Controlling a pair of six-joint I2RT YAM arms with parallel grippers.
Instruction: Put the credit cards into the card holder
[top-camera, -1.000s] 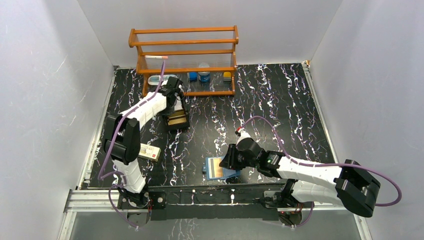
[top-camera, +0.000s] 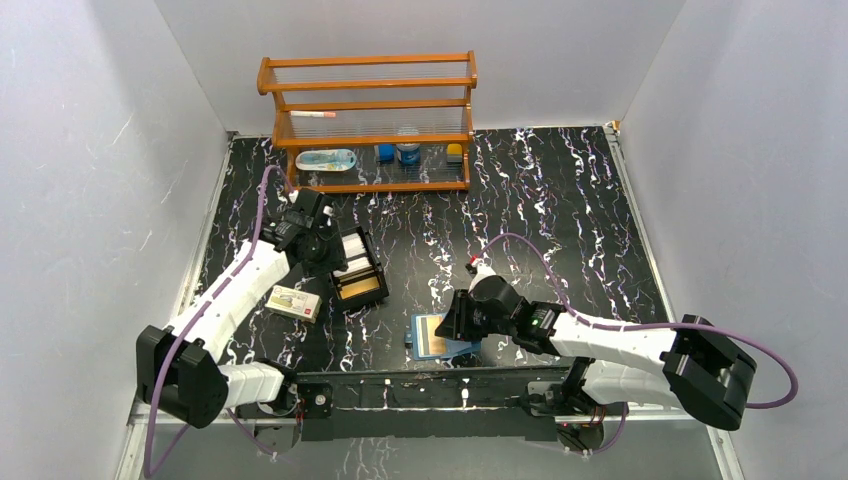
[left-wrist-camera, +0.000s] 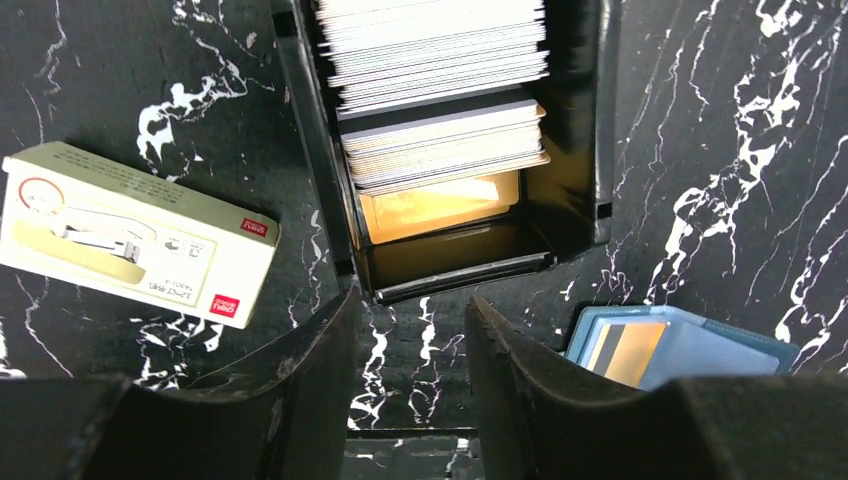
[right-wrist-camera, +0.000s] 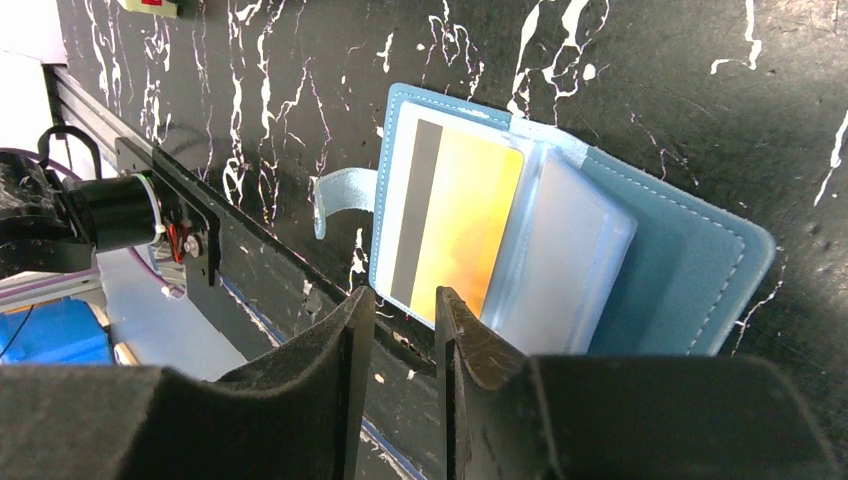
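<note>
A black open box (left-wrist-camera: 603, 120) holds a stack of white cards (left-wrist-camera: 430, 50), with a smaller bundle of cards (left-wrist-camera: 445, 145) and a golden card (left-wrist-camera: 445, 208) nearer its front end. My left gripper is open with nothing between its fingers, over the box's front end; contact cannot be judged. The light-blue card holder (right-wrist-camera: 680, 250) lies spread on the table with a strap to one side. A gold, grey and white card (right-wrist-camera: 465, 225) shows in its pocket. Above the holder, my right gripper is part open and empty.
Left of the black box lies a small cream carton (top-camera: 293, 303). A wooden rack (top-camera: 380, 188) with several items stands at the back. The marble table (top-camera: 560, 220) is clear at the right.
The black box has slid toward the front of the table, turning slightly. My left arm has drawn back the same way. The right arm is nearly still and the holder has stayed put.
</note>
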